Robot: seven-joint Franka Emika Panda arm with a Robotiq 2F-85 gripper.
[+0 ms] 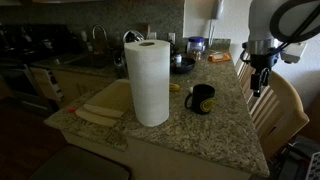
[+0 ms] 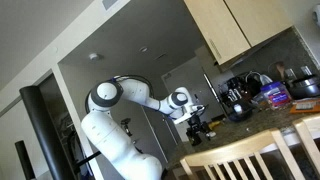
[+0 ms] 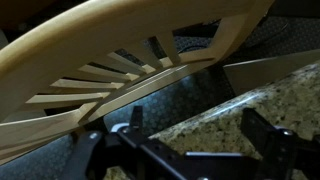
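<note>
My gripper (image 1: 257, 90) hangs at the right end of the granite counter (image 1: 222, 133) in the first exterior view, close to a wooden chair (image 1: 284, 108). Both dark fingers (image 3: 252, 128) show wide apart in the wrist view, with nothing between them. Below them lie the counter's edge and the slatted chair back (image 3: 130, 72). A black mug (image 1: 200, 100) stands on the counter to the gripper's left, well apart from it. Something yellow lies beside or behind the mug; what it is cannot be told.
A tall paper towel roll (image 1: 149, 85) stands left of the mug, near a cutting board (image 1: 110, 98). Toward the back are a dark bowl (image 1: 182, 66) and a blue-lidded container (image 1: 196, 45). Chair backs (image 2: 235, 153) line the counter. Bare counter lies right of the mug.
</note>
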